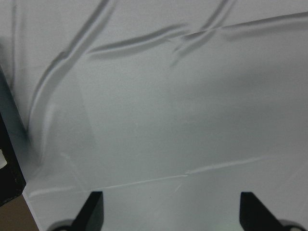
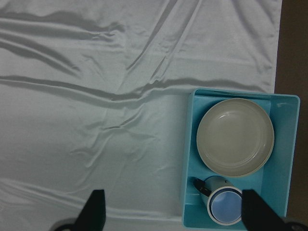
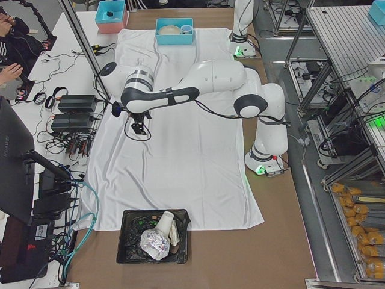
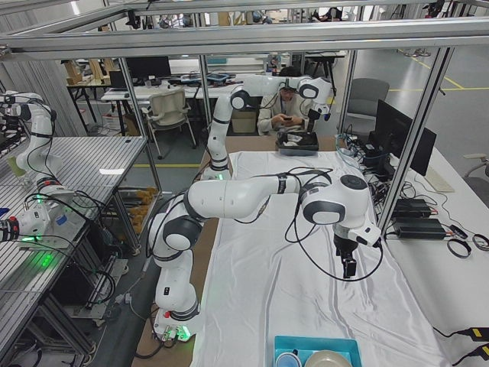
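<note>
My left gripper [image 3: 138, 125] hangs over the white cloth [image 3: 180, 174], open and empty, beyond the black bin [image 3: 123, 238], which holds a white cup, a foil-covered item and other pieces. My right gripper [image 4: 347, 260] stands open over the cloth near the blue tray [image 4: 317, 342]. In the right wrist view, that tray holds a round beige plate [image 2: 235, 137] and a mug [image 2: 224, 204] upright, its rim facing up.
Brown table [image 3: 240, 265] borders the cloth. A monitor [image 3: 15, 168], electronics and cables crowd the side desk, with a metal post beside it. A seated person is close to the workspace. The cloth's middle is clear.
</note>
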